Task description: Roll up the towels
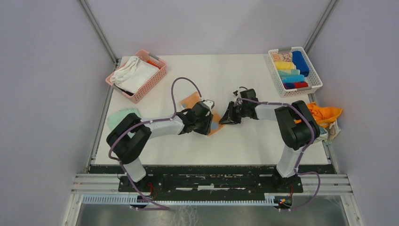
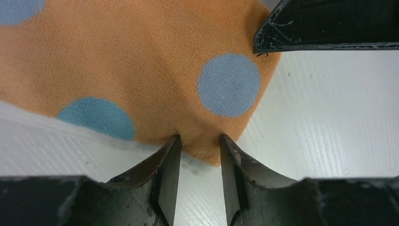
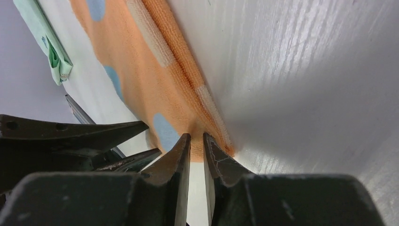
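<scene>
An orange towel with blue dots lies folded long and narrow, slanting across the middle of the table. My left gripper is down at the towel's near end, its fingertips part open with a small gap, pressed on the fabric near a corner. My right gripper is shut on the folded orange towel at the same end's other corner, where layered edges show in the right wrist view. The right gripper's dark body enters the upper right of the left wrist view.
A pink basket with white towels sits back left, a white basket of rolled towels back right. A pale green cloth lies at left; orange cloths are heaped at right. The front of the table is clear.
</scene>
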